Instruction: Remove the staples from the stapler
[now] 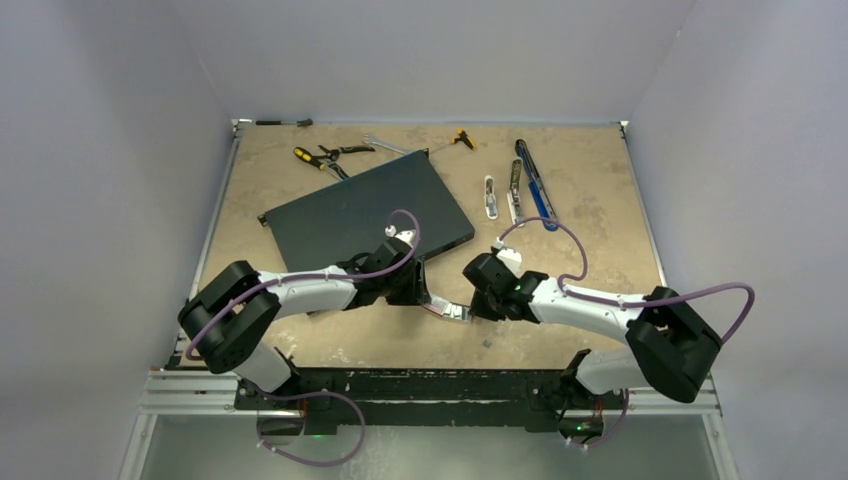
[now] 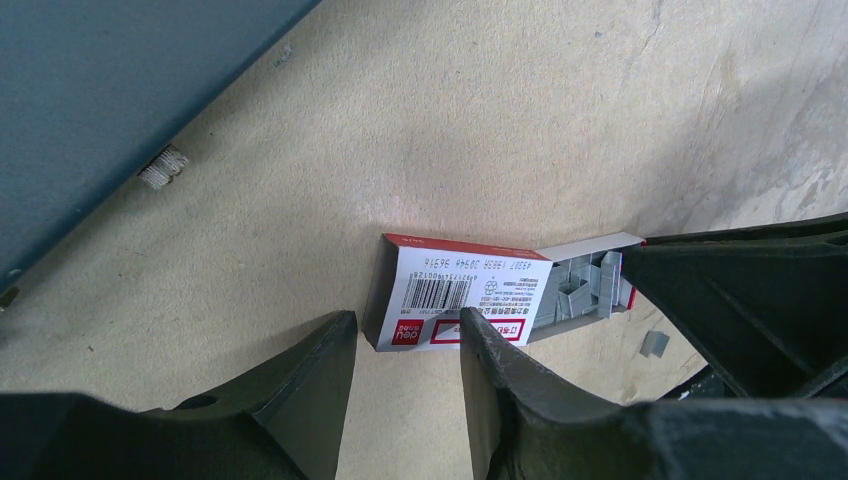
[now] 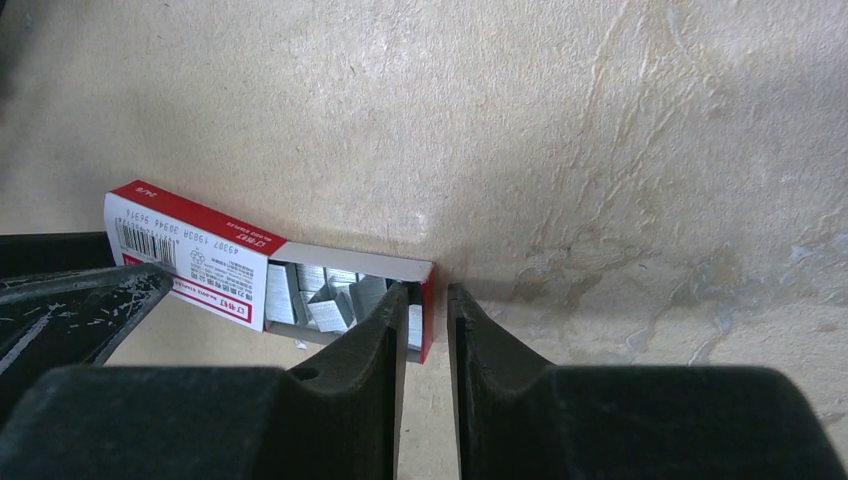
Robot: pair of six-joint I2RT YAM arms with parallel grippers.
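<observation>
A red-and-white staple box (image 2: pixel 470 285) lies on the table, its sleeve slid partly off a tray (image 3: pixel 330 295) holding several loose strips of staples. My left gripper is shut on the sleeve end. My right gripper is at the tray's red outer end, fingers narrowly apart around that end wall; whether they press on it I cannot tell. Several staplers (image 1: pixel 515 195) lie at the back right of the table.
A large dark flat case (image 1: pixel 360 210) lies behind my left arm. Pliers (image 1: pixel 320 160), a wrench and other tools lie along the back. A small grey piece (image 2: pixel 654 342) lies near the box. The table's right side is fairly clear.
</observation>
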